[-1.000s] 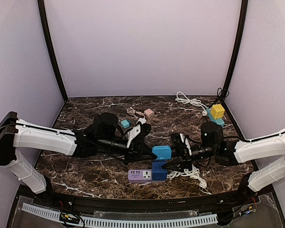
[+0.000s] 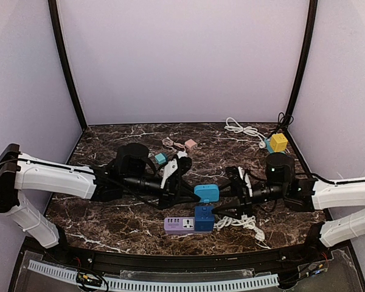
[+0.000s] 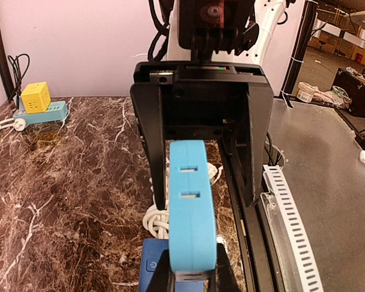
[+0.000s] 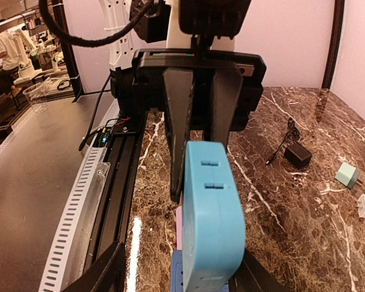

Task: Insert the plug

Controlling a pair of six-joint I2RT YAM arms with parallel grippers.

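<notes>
A light-blue plug (image 2: 206, 192) hangs above the dark blue socket block (image 2: 204, 219), held by my left gripper (image 2: 191, 196), which is shut on it. In the left wrist view the plug (image 3: 191, 225) stands upright in front of the right gripper's fingers, with the blue block (image 3: 153, 267) below. My right gripper (image 2: 225, 202) is open beside the plug on the right, fingers spread around empty space or near the plug's side. The purple power strip (image 2: 179, 224) adjoins the blue block on its left.
A white coiled cable (image 2: 237, 222) lies right of the block. At the back lie a yellow cube (image 2: 278, 142) on a teal strip, white cables, a pink adapter (image 2: 190, 143) and a teal adapter (image 2: 160, 158). The back middle of the table is fairly clear.
The plug has risen slightly in the left gripper's hold.
</notes>
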